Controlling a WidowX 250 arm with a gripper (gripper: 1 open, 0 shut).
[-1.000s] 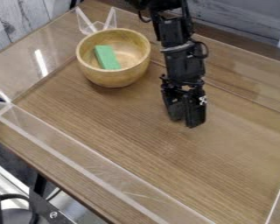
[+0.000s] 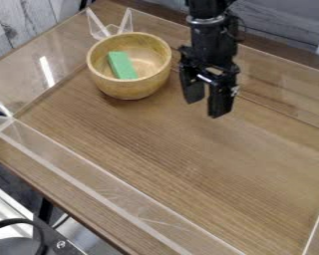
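My gripper (image 2: 207,92) hangs from the top centre over the wooden floor, right of a round tan bowl (image 2: 131,88), and stands open; nothing clearly shows between its fingers. A green block (image 2: 123,66) lies inside the bowl, toward its left side.
A clear pointed object (image 2: 111,24) stands at the top left, behind the bowl. Cables show at the lower left corner (image 2: 13,237). The wooden floor (image 2: 175,179) is clear in front and to the right.
My gripper has moved back, toward the top of the view, away from the middle of the floor. The bowl and green block have not visibly moved.
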